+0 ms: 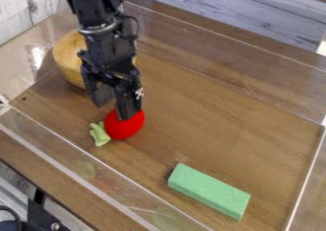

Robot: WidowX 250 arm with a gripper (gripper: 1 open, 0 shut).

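The black gripper (pixel 112 97) is low over a red round object (pixel 125 126) with a pale green tip (pixel 99 134), probably a toy vegetable or fruit. Its fingertips are at or just above the red object's top; I cannot tell whether they touch it or how far they are apart.
A yellow bowl (pixel 69 55) is behind the arm at upper left. A green block (pixel 208 190) lies at the front right of the wooden table (pixel 230 101). The middle and right of the table are otherwise clear.
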